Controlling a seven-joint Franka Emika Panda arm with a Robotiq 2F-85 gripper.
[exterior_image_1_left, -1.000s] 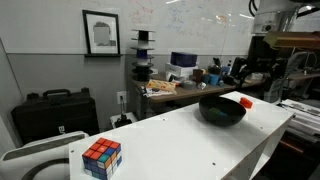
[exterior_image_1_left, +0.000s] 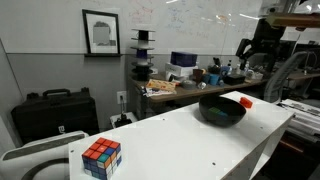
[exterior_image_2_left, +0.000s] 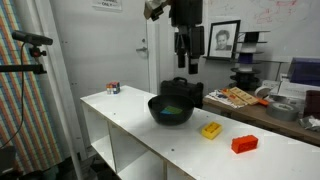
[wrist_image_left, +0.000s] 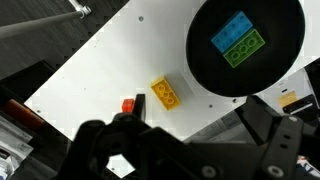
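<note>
My gripper is open and empty, high above the white table; its dark fingers are spread in the wrist view. In exterior view 2 the gripper (exterior_image_2_left: 187, 53) hangs over the area of the black bowl (exterior_image_2_left: 165, 117). Inside the bowl, the wrist view shows a blue block (wrist_image_left: 232, 32) and a green block (wrist_image_left: 244, 48) side by side. On the table outside it lie a yellow block (wrist_image_left: 166, 93) and a red block (wrist_image_left: 128, 105), the latter partly covered by a finger. Both blocks lie apart from the bowl.
A Rubik's cube (exterior_image_1_left: 102, 158) sits at the table's other end, with clear white surface between it and the bowl. A side bench (exterior_image_1_left: 185, 92) with boxes and wooden items runs behind the table. A black case (exterior_image_1_left: 55, 116) stands near the wall.
Over the last second the arm has risen in exterior view 1. The bowl, blocks and cube look unmoved.
</note>
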